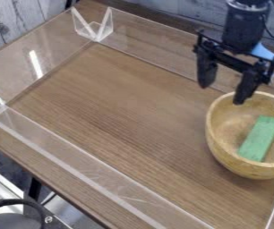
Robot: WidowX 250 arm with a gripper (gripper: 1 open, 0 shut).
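Observation:
My gripper (229, 72) hangs open at the upper right, its dark fingers spread above the back rim of a wooden bowl (223, 148), with nothing between them. A green block (259, 139) lies inside the bowl at the right.
The wooden table (109, 116) is clear across the middle and left. A clear plastic bracket (93, 25) stands at the back left. A raised clear edge runs along the near left, and black hardware (14, 215) sits at the bottom left corner.

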